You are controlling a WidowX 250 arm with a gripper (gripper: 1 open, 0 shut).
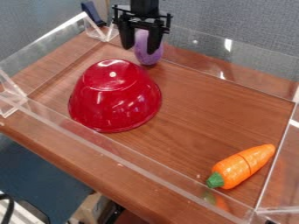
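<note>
My black gripper is at the top centre, over a purple oval object that is partly hidden behind its fingers. Whether the fingers grip it, and how far apart they are, is hard to tell. A red bowl, upside down, rests on the wooden surface at centre left. An orange toy carrot with a green top lies at the lower right.
Clear plastic walls border the wooden surface. The middle and right of the surface are bare between the bowl and the carrot.
</note>
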